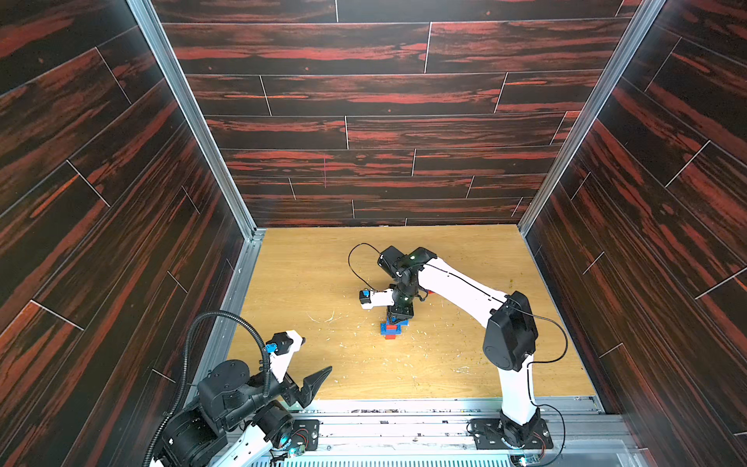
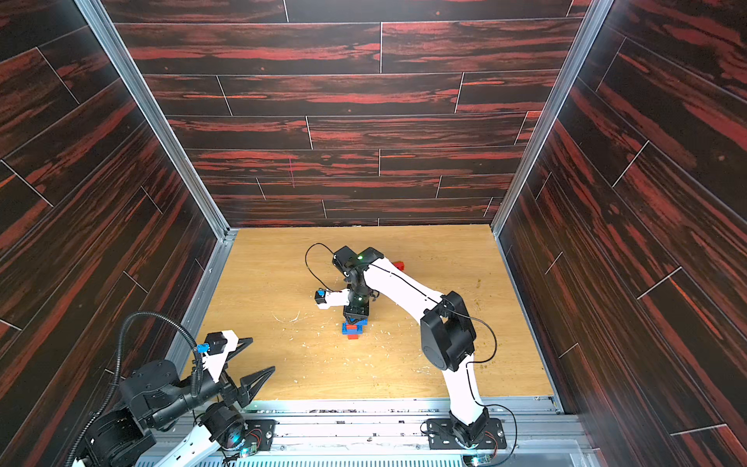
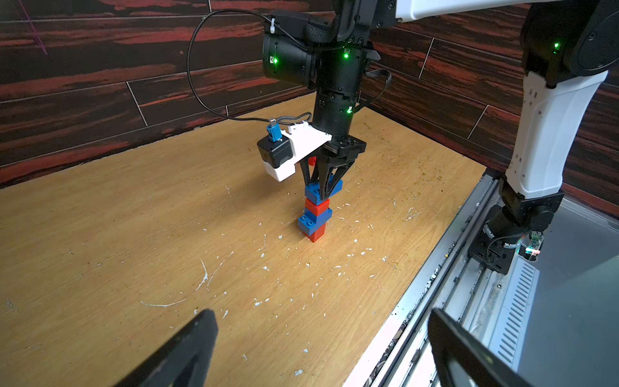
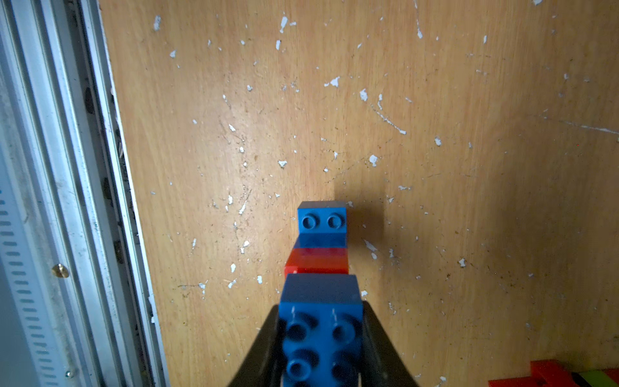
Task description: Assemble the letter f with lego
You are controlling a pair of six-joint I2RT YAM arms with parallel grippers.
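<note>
A small upright stack of bricks stands mid-table. In the left wrist view it shows a red brick (image 3: 315,233) at the bottom, a blue brick (image 3: 316,220) above, then another red brick (image 3: 317,206) and an upper blue brick (image 3: 313,195) on top. My right gripper is shut on that upper blue brick, one finger along each side; it appears to rest on the red one below. The lower blue brick (image 4: 322,221) juts out beyond the stack. Far from it, at the front left, my left gripper hangs open and empty.
More red pieces (image 4: 545,372), with a green one beside them, lie in the corner of the right wrist view. Behind the right arm, red shows (image 2: 398,265). A metal rail (image 1: 435,406) borders the table's front edge. The left part of the tabletop is clear.
</note>
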